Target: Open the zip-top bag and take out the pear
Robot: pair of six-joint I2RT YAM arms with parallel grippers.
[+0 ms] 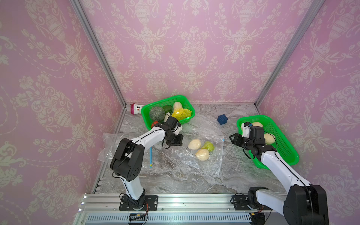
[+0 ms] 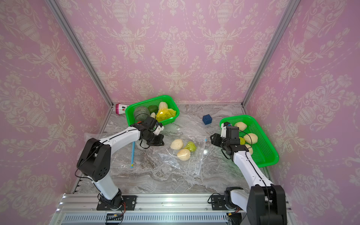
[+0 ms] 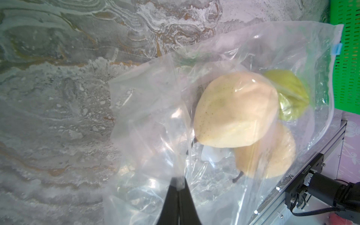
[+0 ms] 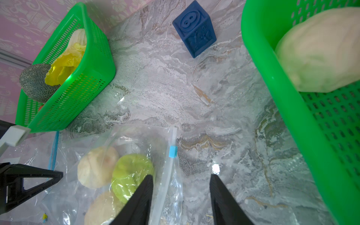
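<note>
A clear zip bag (image 1: 217,165) with a blue slider lies mid-table, holding a green pear (image 1: 208,146) and two pale fruits (image 1: 202,154). My left gripper (image 1: 178,141) is shut on the bag's left part; in the left wrist view the bag's film is pinched between its fingertips. My right gripper (image 1: 236,139) hangs at the left rim of the right basket, right of the bag; in the right wrist view its fingers stand apart with nothing between them, facing the bag's slider edge (image 4: 173,151).
Green baskets of fruit and vegetables stand at back left (image 1: 185,101) and right (image 1: 285,150). A blue cube (image 1: 222,119) lies at the back. More clear film with a blue strip (image 1: 150,159) lies at left.
</note>
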